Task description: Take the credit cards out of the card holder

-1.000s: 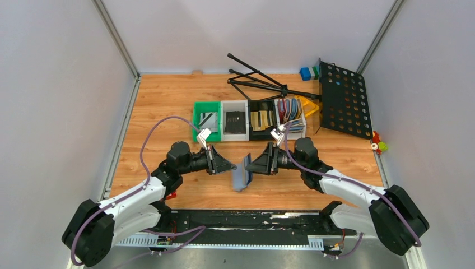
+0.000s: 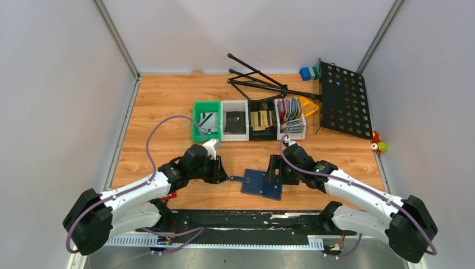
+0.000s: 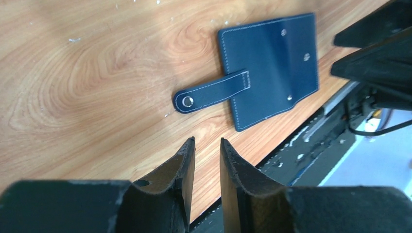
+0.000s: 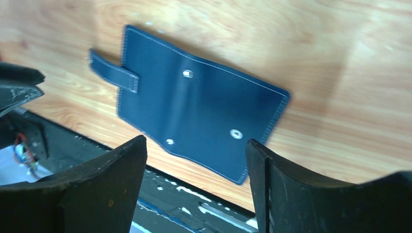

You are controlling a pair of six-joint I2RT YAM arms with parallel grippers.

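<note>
A dark blue card holder (image 2: 261, 187) with a strap lies flat on the wood near the front edge; no cards show on it from above. My left gripper hangs just left of it, part open, nothing between its fingers, with the strap (image 3: 211, 91) ahead in the left wrist view. My right gripper is open above the holder's right part, empty, with the holder (image 4: 204, 111) beneath it in the right wrist view.
Behind stand bins (image 2: 206, 105) in green, white and black, holding cards and other flat items, a black tripod (image 2: 257, 75) and a perforated black panel (image 2: 343, 103). The wood left of the bins is clear.
The holder was upright between my grippers a second ago and now lies flat. Both grippers have tilted downward, the right one shifting rightward over the holder.
</note>
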